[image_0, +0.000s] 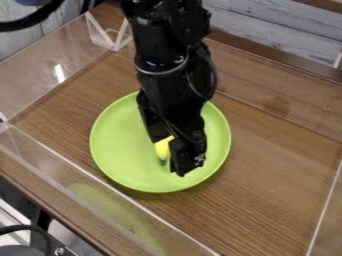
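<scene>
A black robot arm reaches down from the top of the camera view, its gripper (178, 142) low over a green round plate (118, 150). A small yellow object (163, 149) on the plate is partly hidden by the gripper. The gripper stands open; whether the yellow object lies between its fingers is hard to tell.
The plate rests on a wooden surface (261, 190) with clear space to the right. Transparent panels border it at the left and lower left. Pale planks are at the back, and a black cable shows at the bottom left.
</scene>
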